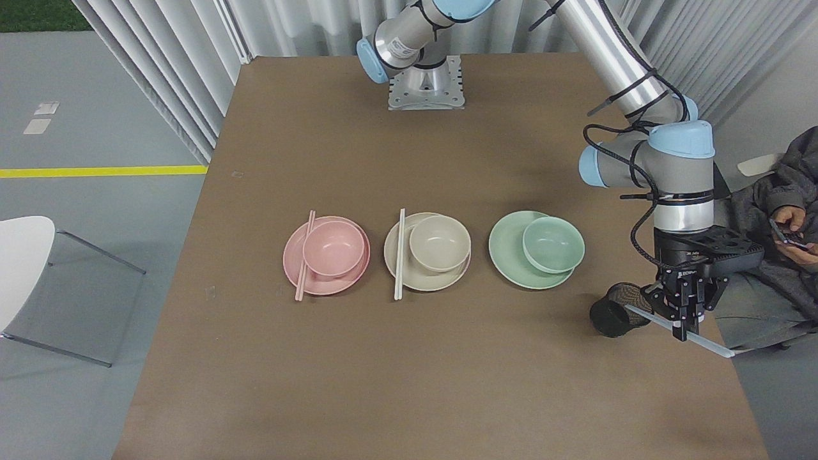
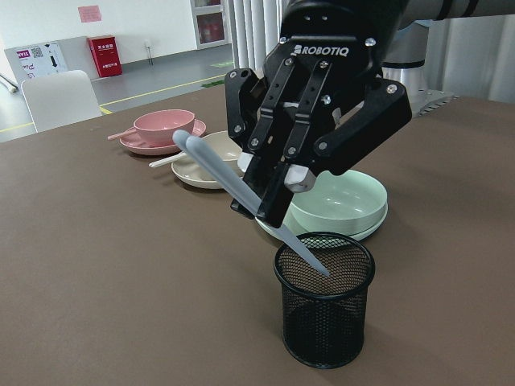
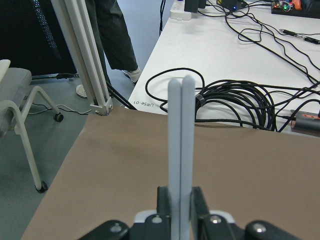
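Note:
My gripper is shut on a pair of pale grey chopsticks, held slanting just above and beside a black mesh pen cup on the right of the table. In the left view one end of the chopsticks is over the cup's mouth. A green plate with a green bowl sits left of the cup. A cream plate carries a cream bowl and white chopsticks. A pink plate carries a pink bowl and pink chopsticks.
The brown table is clear in front of the dishes. A seated person is close beyond the right edge. My own arm's base stands at the back edge. The wrist view shows a white desk with coiled cables.

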